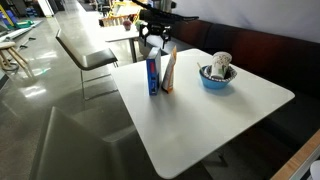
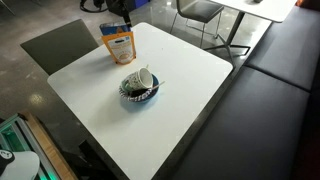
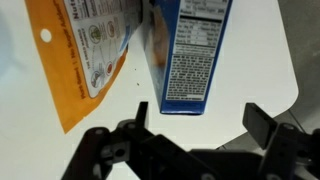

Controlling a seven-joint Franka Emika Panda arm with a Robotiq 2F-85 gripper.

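A blue box stands upright on the white table, beside an orange and white pouch that also stands up. From the wrist, the box's end panel of printed text shows, and the pouch is to its left. My gripper is over the top of the box. Its fingers are open, and in the wrist view the gripper has its fingers spread wide with nothing held. The pouch hides most of the box in exterior view 2.
A blue bowl holds a patterned cup and other items, on the table's right side. Bare white tabletop lies in front. Chairs and a dark bench flank the table.
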